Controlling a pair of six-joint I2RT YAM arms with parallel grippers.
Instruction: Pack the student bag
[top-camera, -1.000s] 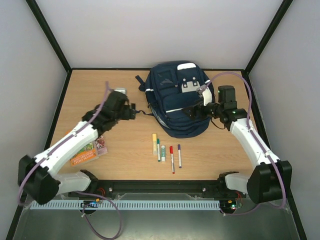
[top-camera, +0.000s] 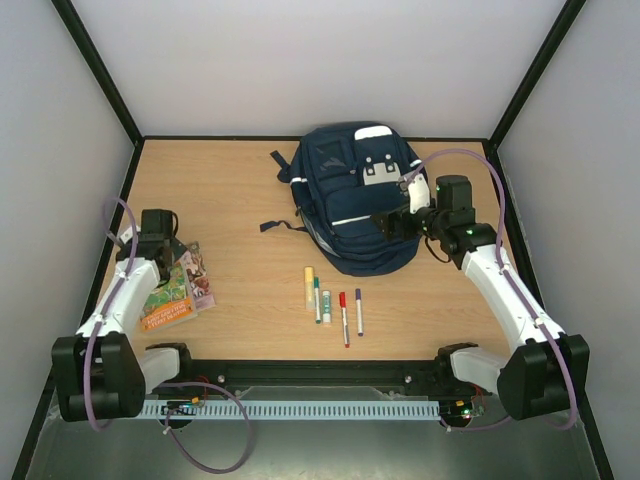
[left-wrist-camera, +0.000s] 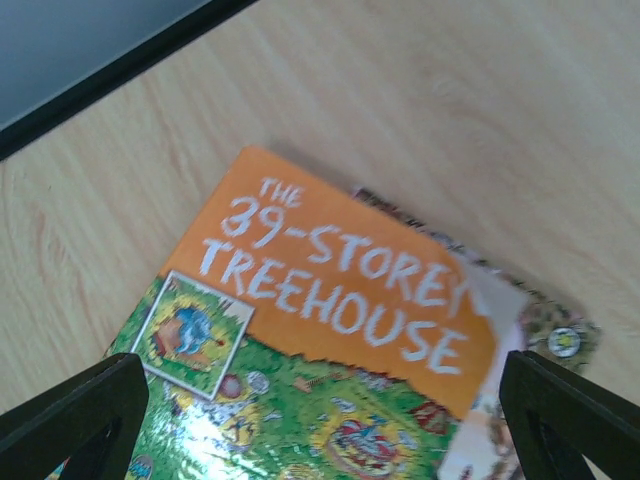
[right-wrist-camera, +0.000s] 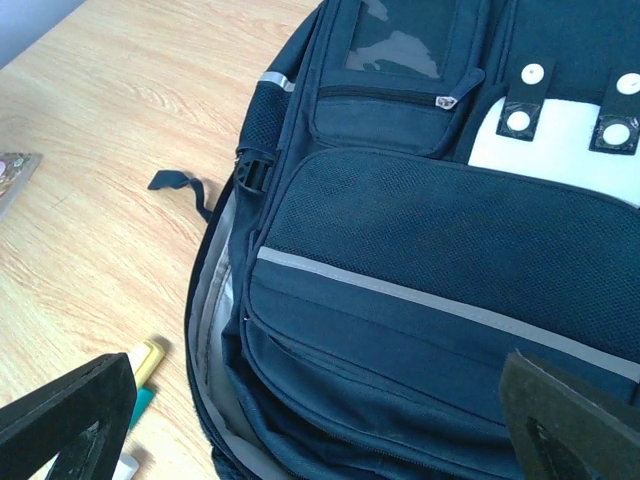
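Observation:
A navy backpack (top-camera: 350, 200) lies on the table, its side partly unzipped with grey lining showing in the right wrist view. My right gripper is open above its front pockets. On the left, an orange-and-green Treehouse book (left-wrist-camera: 330, 280) lies over a second book (top-camera: 198, 275). My left gripper stands open just above them, nothing between its fingers. A yellow stick (top-camera: 309, 287), a glue stick (top-camera: 326, 307) and several markers, including a red one (top-camera: 344, 318), lie in front of the backpack.
The table (top-camera: 230, 180) is clear at the back left and between the books and the pens. Dark frame edges and walls bound it; the left gripper is near the left edge.
My left arm has swung leftward from beside the backpack's strap to over the books. The right arm has barely moved.

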